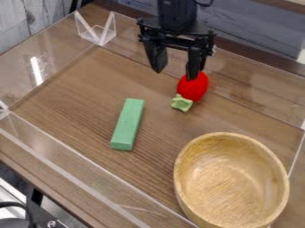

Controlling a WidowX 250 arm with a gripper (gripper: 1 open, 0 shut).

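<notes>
My gripper (179, 55) is a black mechanism at the top centre, open, its fingers pointing down over the tabletop. Just below it and to the right is a red rounded object (194, 84) with a small light green piece (181, 103) at its lower left. A flat green bar (127, 125) lies to the left and nearer. A large tan round bowl (229, 190) fills the lower right.
The wooden table (60, 116) is otherwise clear at the left. A white wire-like object (95, 28) stands at the upper left edge. A black cable or object shows at the bottom left corner.
</notes>
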